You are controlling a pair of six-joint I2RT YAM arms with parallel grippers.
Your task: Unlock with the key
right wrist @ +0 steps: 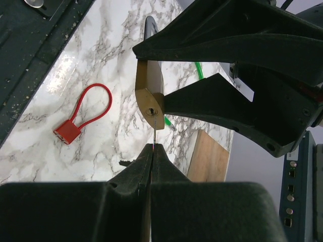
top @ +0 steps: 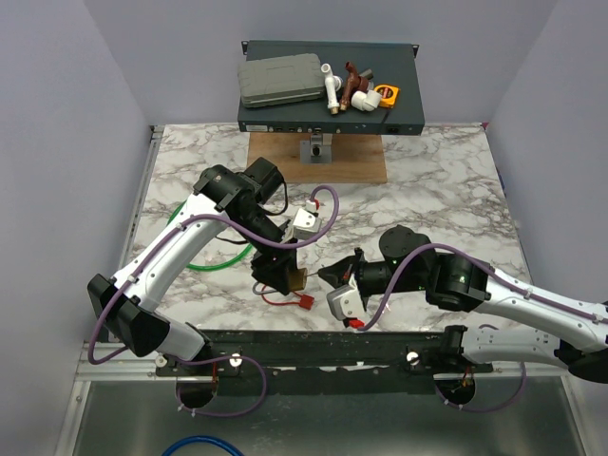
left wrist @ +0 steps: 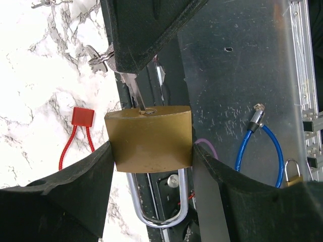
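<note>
A brass padlock (left wrist: 150,141) with a closed steel shackle is clamped between the fingers of my left gripper (top: 296,279). In the left wrist view its keyhole face is turned up. My right gripper is shut on a silver key (left wrist: 134,92), whose bow is partly hidden by the fingers; a ring with another key (left wrist: 96,58) hangs beside it. The blade's tip meets the keyhole in the left wrist view. In the right wrist view the thin blade lines up just below the hole's centre. How deep the tip sits I cannot tell.
A red cable lock (right wrist: 67,131) lies on the marble table below the padlock. Behind are a wooden board (top: 366,161) and a dark shelf (top: 404,116) with tools. Blue cable (left wrist: 277,151) lies at the front; the table's right side is clear.
</note>
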